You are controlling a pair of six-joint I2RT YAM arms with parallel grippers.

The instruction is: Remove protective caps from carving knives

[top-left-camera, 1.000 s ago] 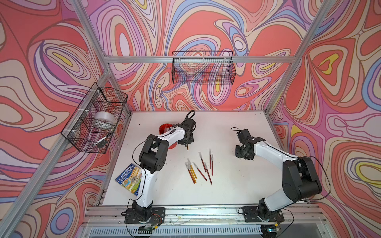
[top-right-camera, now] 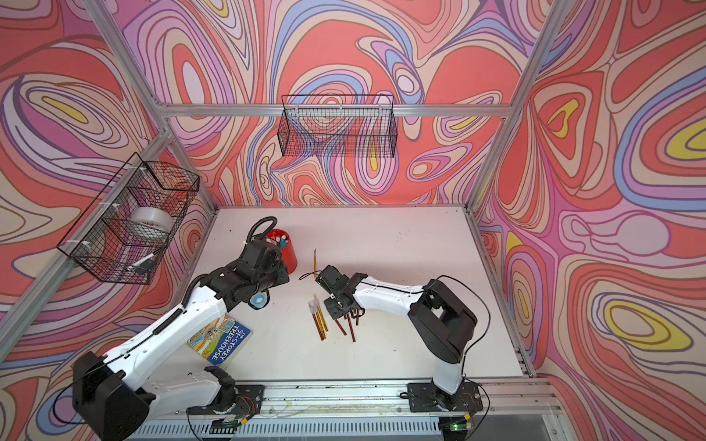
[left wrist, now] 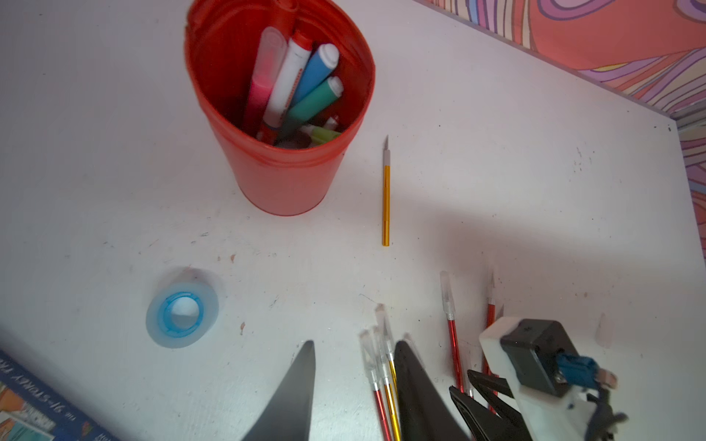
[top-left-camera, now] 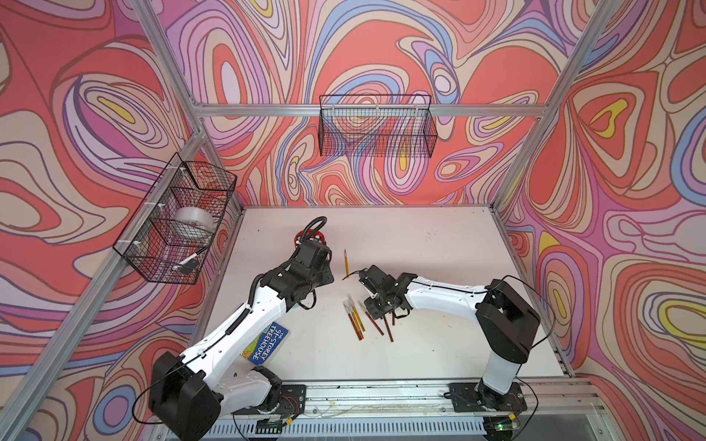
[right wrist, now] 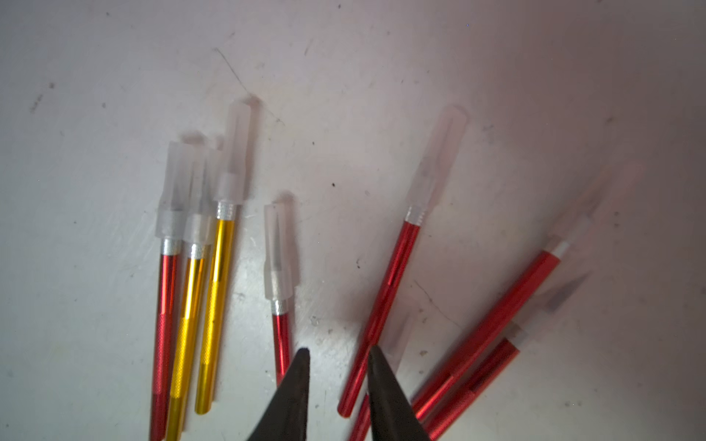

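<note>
Several red and yellow carving knives lie on the white table. In the right wrist view clear caps cover the tips of a left-hand red knife [right wrist: 166, 294], a yellow knife [right wrist: 217, 286], a short-looking red knife [right wrist: 280, 330] and a long red knife [right wrist: 389, 286]. Blur obscures the tips of the red knives at right. Apart from the group, a yellow knife [left wrist: 386, 198] shows a bare pointed tip. My right gripper hangs over the group, open and empty. My left gripper is also open and empty, above the table near the red cup.
A red cup [left wrist: 286, 176] of markers stands at the back left. Nearer are a blue tape roll [left wrist: 182, 312] and a book [top-right-camera: 220, 339]. A clear loose piece [left wrist: 604, 330], probably a cap, lies at the right. The table's right side is otherwise free.
My right gripper has swung left from the clear right side to above the knives. My left gripper has drawn back leftward and nearer, away from the lone yellow knife, uncovering it.
</note>
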